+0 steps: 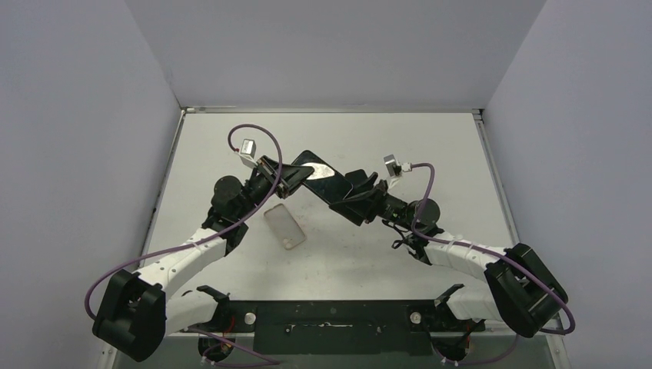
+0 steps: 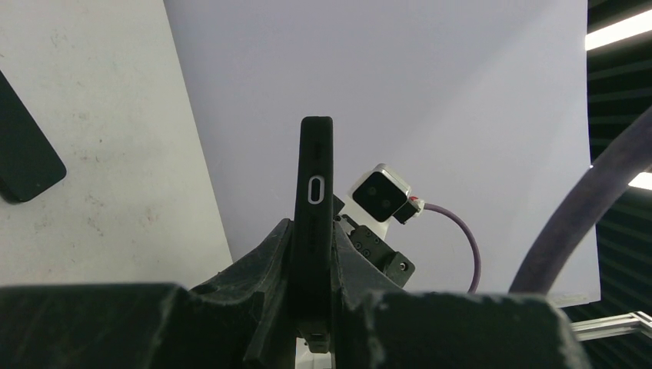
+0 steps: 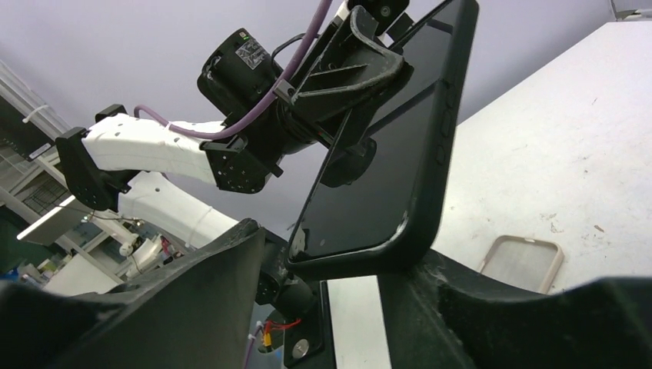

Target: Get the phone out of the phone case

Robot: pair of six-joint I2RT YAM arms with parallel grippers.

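A phone in a black case (image 1: 330, 183) is held aloft at a slant, dark screen up, with my left gripper (image 1: 309, 171) shut on its upper-left end. Edge-on in the left wrist view, the cased phone (image 2: 315, 146) shows a slot in its case and stands between the fingers. My right gripper (image 1: 354, 191) is part open at the opposite end. In the right wrist view its fingers (image 3: 200, 300) lie on either side of the cased phone's lower corner (image 3: 346, 265); whether they touch it I cannot tell.
A clear case (image 1: 284, 226) lies flat on the white table (image 1: 346, 261), below the left gripper. Another black flat object (image 2: 27, 146) rests on the table, partly behind the phone from above. Elsewhere the tabletop is bare.
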